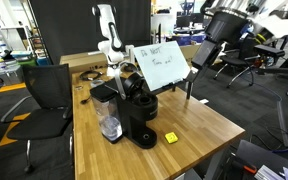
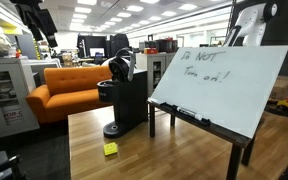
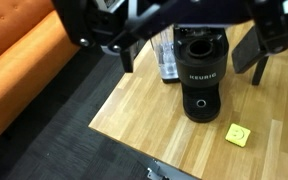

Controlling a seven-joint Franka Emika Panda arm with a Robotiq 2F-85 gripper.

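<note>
A black Keurig coffee maker point(image 1: 134, 115) stands on the wooden table with its lid raised. In the wrist view the coffee maker point(image 3: 201, 78) shows its front and round drip base, below and ahead of my gripper. The dark fingers point(image 3: 248, 52) are spread wide, with nothing held between them. A small yellow block point(image 2: 110, 149), with a face-like mark seen from the wrist, lies flat in front of the machine. High at the left of exterior view 2 hangs my gripper point(image 2: 45, 42), well clear of the table and everything on it.
A whiteboard point(image 2: 219, 85) with handwriting leans on a dark stand beside the coffee maker. A clear water tank point(image 1: 109, 122) is at the machine's side. The tabletop point(image 1: 199, 130) near the yellow block is clear. An orange sofa point(image 2: 76, 90) stands beyond the table.
</note>
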